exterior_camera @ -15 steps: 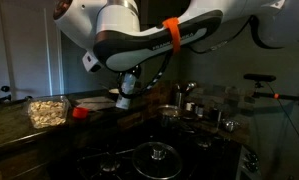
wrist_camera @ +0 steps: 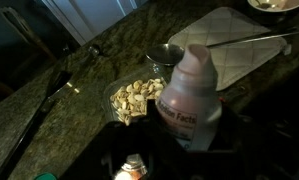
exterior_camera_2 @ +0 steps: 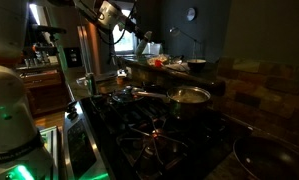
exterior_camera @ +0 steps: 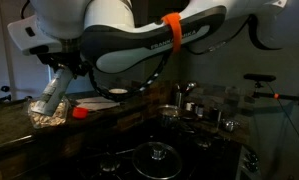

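Note:
My gripper is shut on a pale bottle (wrist_camera: 192, 95), whose printed label reads "Facts" in the wrist view. In exterior view 1 the bottle (exterior_camera: 55, 90) hangs tilted at the left, in line with a clear container of nuts (exterior_camera: 47, 117) on the counter. Pale nuts (wrist_camera: 135, 98) fill that container in the wrist view, partly covered by the bottle. Whether bottle and container touch cannot be told. From exterior view 2 the bottle (exterior_camera_2: 142, 46) appears small and far off, above the back counter.
A metal spoon lies beside the nuts, its handle across a quilted pale mat (wrist_camera: 227, 45). Something red (exterior_camera: 81, 112) lies right of the container. A lidded pan (exterior_camera: 157, 160) sits on the stove; a large pot (exterior_camera_2: 189, 98) is there too.
The arm has swung left in exterior view 1, carrying the bottle from above the back of the stove to the nut container. The bottle, nearly upright before, now leans strongly.

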